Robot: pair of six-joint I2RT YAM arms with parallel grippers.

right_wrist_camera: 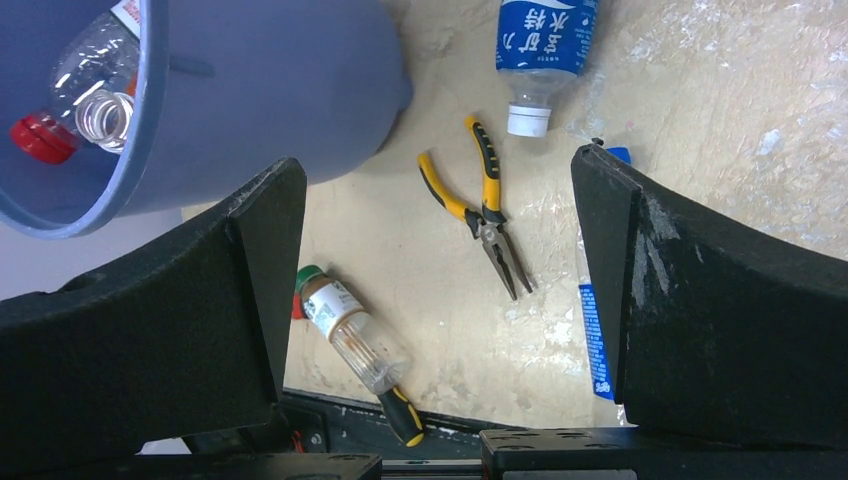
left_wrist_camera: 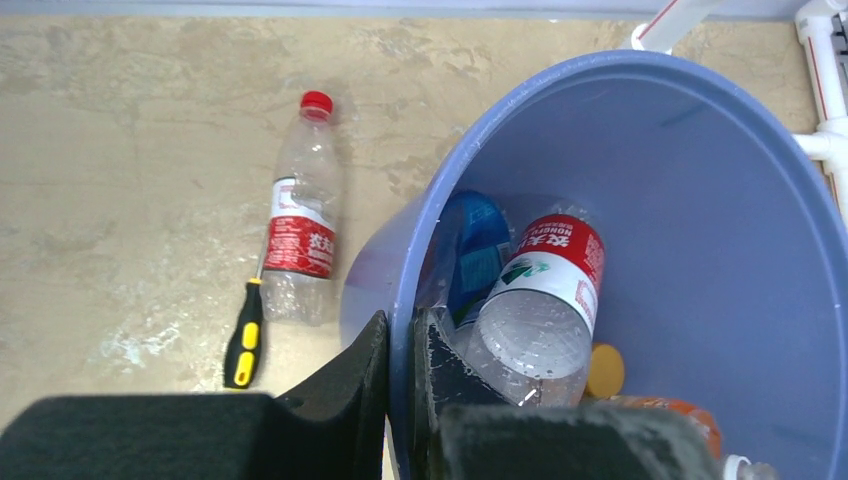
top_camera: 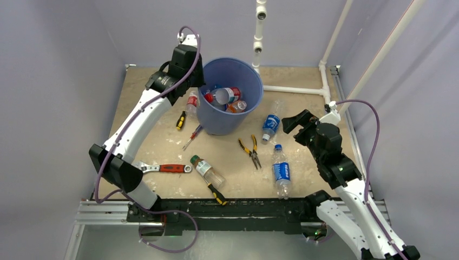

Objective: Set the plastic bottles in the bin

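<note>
My left gripper is shut on the rim of the blue bin [top_camera: 227, 124]; several bottles lie inside it, among them a red-label one [left_wrist_camera: 550, 260]. Just left of the bin a red-label bottle [left_wrist_camera: 300, 240] lies on the board, beside a screwdriver [left_wrist_camera: 243, 345]. Right of the bin lie a blue-label bottle [top_camera: 271, 125] and another [top_camera: 281, 171] nearer the front. A green-capped bottle [top_camera: 208, 170] lies front-centre. My right gripper [top_camera: 292, 120] hangs open above the board near the right-side bottles, with nothing between its fingers.
Pliers [top_camera: 251, 154], a red-handled wrench [top_camera: 172, 168] and more screwdrivers lie on the board. White pipes [top_camera: 292, 89] run along the back and right, with walls around. The board's centre between the wrench and bin has some free room.
</note>
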